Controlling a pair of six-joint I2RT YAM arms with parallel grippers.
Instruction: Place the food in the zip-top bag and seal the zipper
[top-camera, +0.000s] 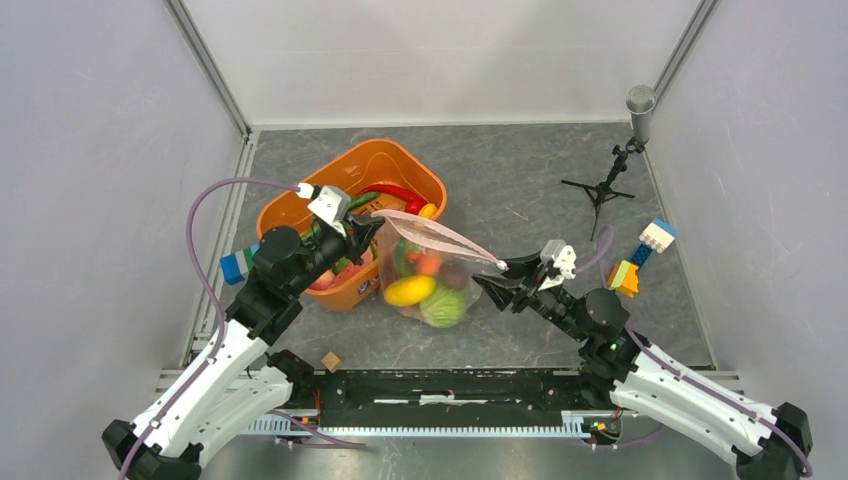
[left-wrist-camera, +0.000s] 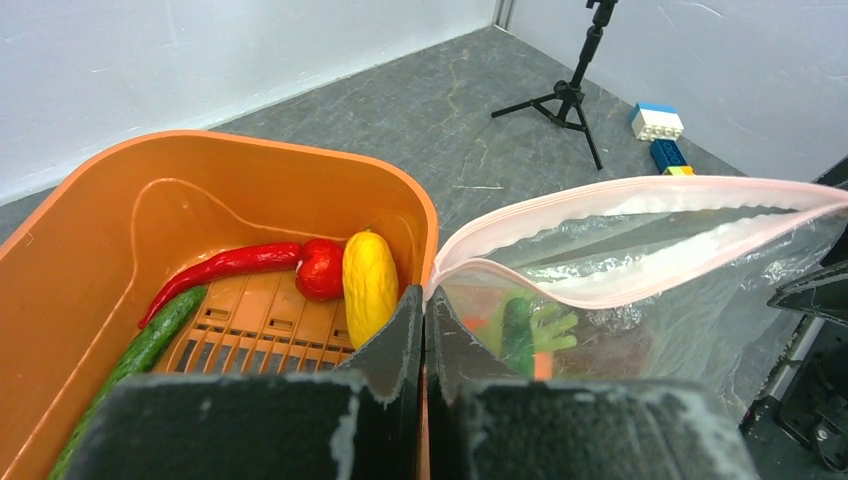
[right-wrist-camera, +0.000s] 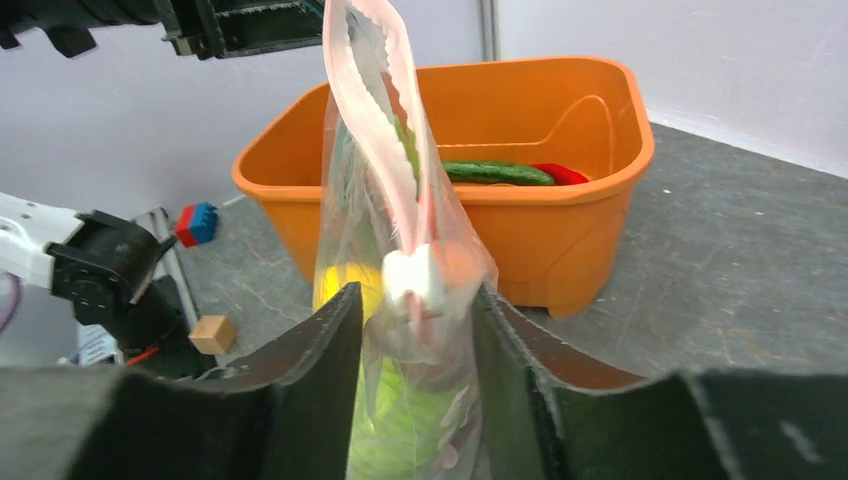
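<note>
A clear bag (top-camera: 399, 266) with a pink zipper band hangs between my two arms, its mouth gaping. Inside it show a yellow fruit (top-camera: 410, 291), a green cabbage (top-camera: 443, 306) and an orange-red piece. My left gripper is shut on the corner of the bag's zipper band, beside the orange basket. At the band's other end is the white zipper slider (right-wrist-camera: 411, 277). My right gripper stands part open around that slider end, a finger on each side; whether they touch it I cannot tell.
The orange basket (top-camera: 405, 160) behind the bag holds a red pepper (left-wrist-camera: 235, 265), a cucumber (left-wrist-camera: 160, 330) and other food. A wooden cube (top-camera: 331, 361) lies near the front. Tripod (top-camera: 602, 188) and toy blocks (top-camera: 625, 278) stand at the right; the floor between is clear.
</note>
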